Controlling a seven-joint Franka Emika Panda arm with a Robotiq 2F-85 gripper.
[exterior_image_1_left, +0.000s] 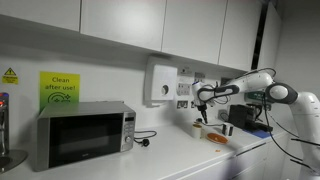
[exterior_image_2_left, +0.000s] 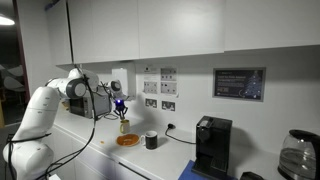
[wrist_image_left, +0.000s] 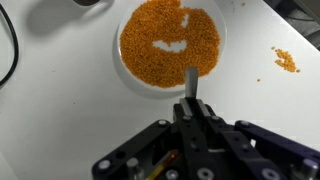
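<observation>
A white plate (wrist_image_left: 128, 68) covered with orange grains lies below my gripper in the wrist view. Bare patches show through the grains. The fingers are shut on a thin grey piece (wrist_image_left: 191, 80), perhaps a utensil, whose near end is hidden by them. Its tip appears over the plate's lower edge; whether it touches is unclear. From the second exterior view, my gripper hangs above a light container (exterior_image_2_left: 125, 127), with the orange-filled plate (exterior_image_2_left: 128, 141) beside that container on the counter.
Loose grains (wrist_image_left: 286, 61) lie on the counter right of the plate. A dark mug (exterior_image_2_left: 151, 140) stands near it, and a coffee machine (exterior_image_2_left: 212, 147) is farther right. A microwave (exterior_image_1_left: 86, 134) sits at the counter's other end. Cabinets (exterior_image_1_left: 125, 22) hang overhead.
</observation>
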